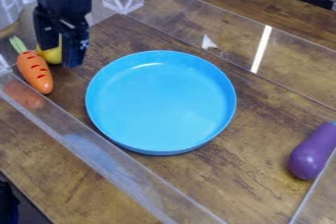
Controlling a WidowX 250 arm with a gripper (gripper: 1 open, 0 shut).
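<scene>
My black gripper [66, 43] hangs at the upper left, open, its fingers down around a yellow object [50, 53] that it partly hides. An orange toy carrot [37, 73] with a green top lies just left of and below the gripper, near the clear wall.
A large blue plate [160, 100] fills the middle of the wooden table. A purple eggplant [309, 151] lies at the far right. Clear plastic walls border the area. The table right of the plate is mostly bare.
</scene>
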